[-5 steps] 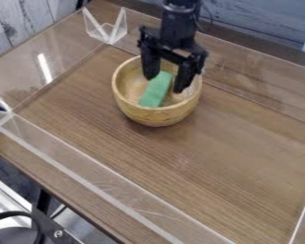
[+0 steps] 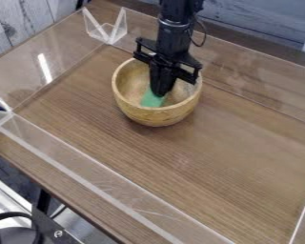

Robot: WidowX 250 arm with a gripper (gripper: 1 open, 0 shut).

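A tan bowl (image 2: 138, 110) sits on the wooden table near the upper middle. Inside it lies a green object (image 2: 152, 99), partly hidden behind my black gripper (image 2: 160, 81), which hangs from the top with its fingers down inside the bowl at the green object's upper end. The fingers look close together; whether anything is between them is hard to tell.
A white wire-like holder (image 2: 107, 27) stands at the back left. Black cables and hardware (image 2: 15, 229) lie at the lower left edge. The wooden table (image 2: 206, 181) is clear at the front and right.
My gripper has come down into the bowl, over the green object's upper part, and its fingers are closer together than before. The bowl has stayed about where it was.
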